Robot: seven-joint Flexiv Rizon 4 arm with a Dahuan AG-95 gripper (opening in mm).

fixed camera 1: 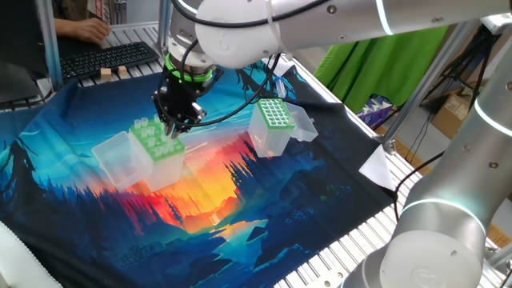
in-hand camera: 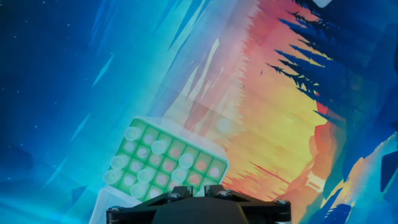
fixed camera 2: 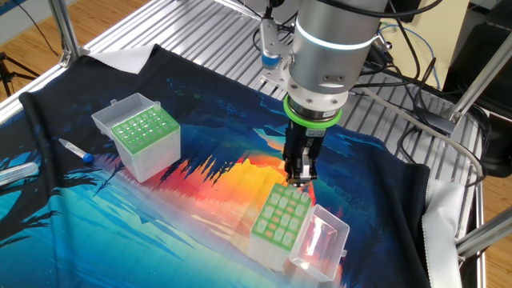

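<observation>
My gripper points down just over the edge of a green tip rack in a clear box [in-hand camera: 143, 158]. A narrow gap shows between its fingertips, with nothing visible held in it. Clear round-topped pieces [in-hand camera: 158, 147] stand up from some of the rack's holes; other holes show only orange or pale spots. In exterior view 2 the fingers [fixed camera 2: 301, 174] sit above the box's far edge [fixed camera 2: 282, 216], and its clear lid [fixed camera 2: 324, 240] hangs open beside it. A second clear box with a green grid top [fixed camera 2: 148, 136] stands apart, its lid open too.
A blue-capped pen [fixed camera 2: 78, 151] and a white marker [fixed camera 2: 18, 174] lie on the colourful cloth [fixed camera 2: 200, 216]. Two small wooden blocks [fixed camera 1: 106, 74] are near the keyboard [fixed camera 1: 108, 58], where a person's hand [fixed camera 1: 90, 30] rests. Cloth between the boxes is clear.
</observation>
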